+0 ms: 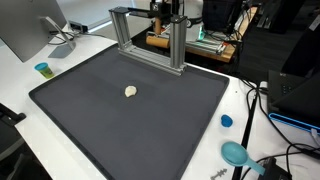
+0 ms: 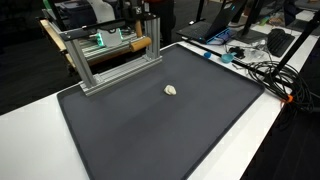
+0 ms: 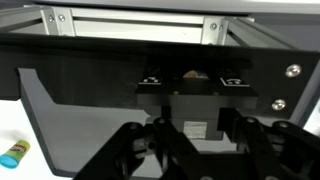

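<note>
In the wrist view my gripper is shut at a black crossbar (image 3: 90,72), with a dark block (image 3: 196,92) between its fingers. A small brownish patch shows in the bar just above the block. What the block belongs to is hidden. In exterior view 1 an orange-brown piece (image 1: 157,42) hangs at the silver frame (image 1: 150,60); exterior view 2 shows this orange-brown piece (image 2: 141,43) at the frame's right side. Dark parts crowd the frame's top, so my fingers cannot be made out from outside.
The grey board (image 1: 120,110) is mostly clear, with a small cream piece (image 1: 130,91) on it. A green-blue cup (image 1: 43,70) stands at the left. A blue cap (image 1: 226,121) and a teal ladle-like thing (image 1: 240,156) lie on the right.
</note>
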